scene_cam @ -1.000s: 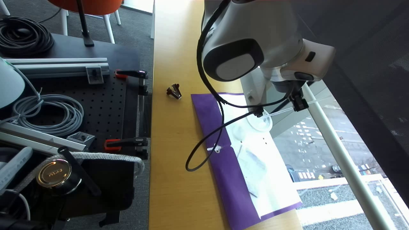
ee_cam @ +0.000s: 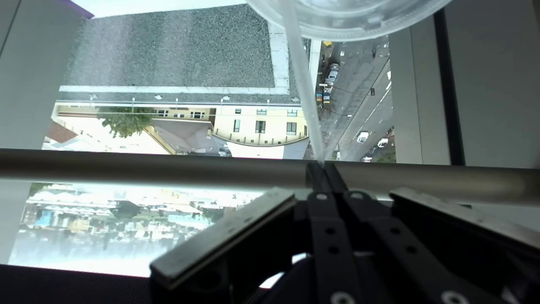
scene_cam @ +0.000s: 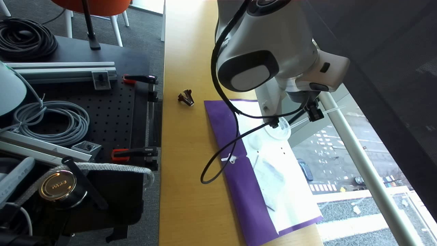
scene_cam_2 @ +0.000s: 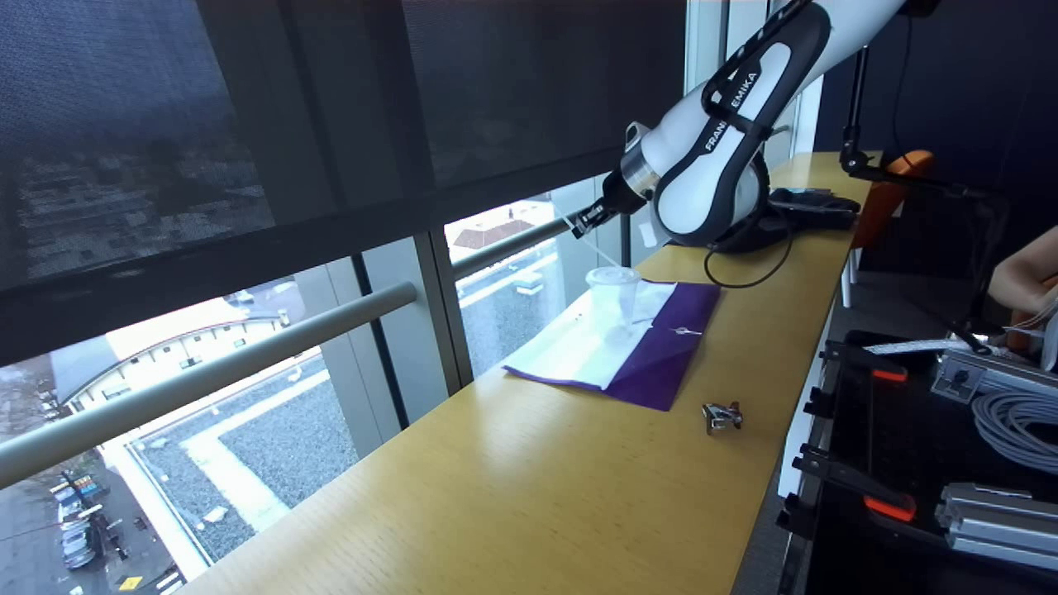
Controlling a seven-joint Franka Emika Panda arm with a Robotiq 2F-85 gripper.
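Note:
A clear plastic cup with a lid (scene_cam_2: 612,283) stands on the white sheet at the window side of the table. A thin translucent straw (ee_cam: 302,76) slants from the cup's lid to my gripper, whose fingers are pressed together around it. In the exterior views the straw (scene_cam: 335,109) also sticks out past the far side of the gripper (scene_cam: 315,114). My gripper is above and to the window side of the cup, near the rail. Whether the straw's lower end sits in the lid's hole is hard to tell.
Under the cup lies a purple-and-white sheet (scene_cam_2: 660,368) with a small white clip-like item (scene_cam_2: 684,330). A small dark metal staple remover (scene_cam: 186,97) rests on bare wood. A rail (scene_cam: 360,164) runs along the window. The table's near part is clear.
My gripper has shifted slightly left in exterior view 1, away from the window and toward the cup, with the straw moving along. The cup looks unmoved.

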